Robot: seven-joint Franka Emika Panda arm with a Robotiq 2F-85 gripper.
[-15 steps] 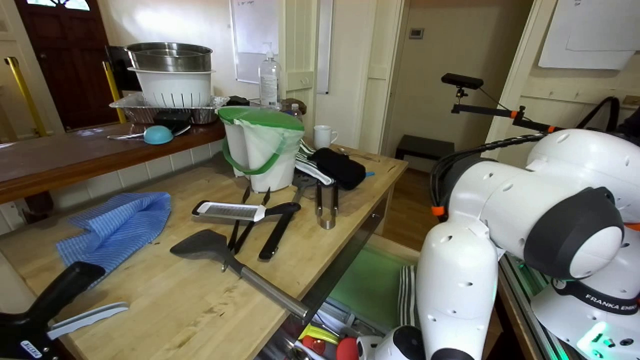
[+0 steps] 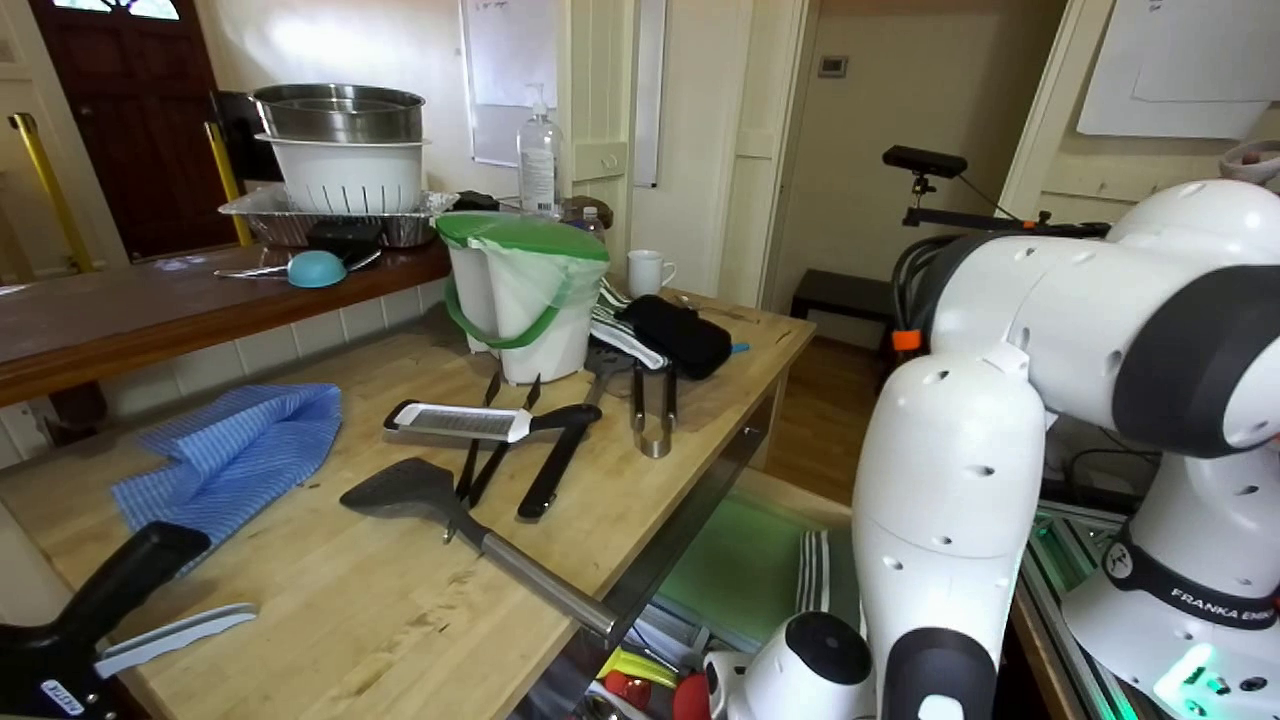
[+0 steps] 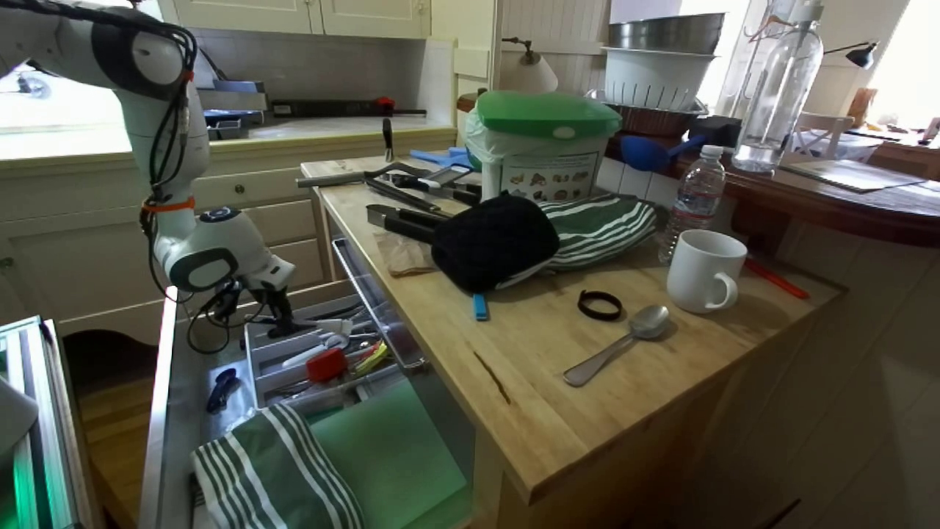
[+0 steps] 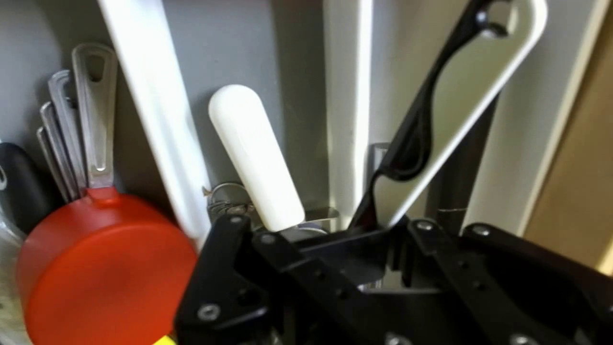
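My gripper is shut, low over the drawer's utensil tray; in exterior view 2 the gripper is at the tray's far end. A black-and-white handle with a hanging hole slants up and right from the fingertips. Its lower end disappears at the fingers, and I cannot tell whether it is pinched or just behind them. Left of the fingers, a white rounded handle lies in the middle compartment. A red measuring cup with metal handles beside it fills the left compartment.
White tray dividers stand close to the fingers. The counter edge overhangs one side of the open drawer. A striped towel and a green mat lie in the drawer's near part. Several utensils, including a spatula, crowd the counter.
My arm has risen and shifted in exterior view 1, and more of its lower end shows above the drawer. The counter objects have not moved.
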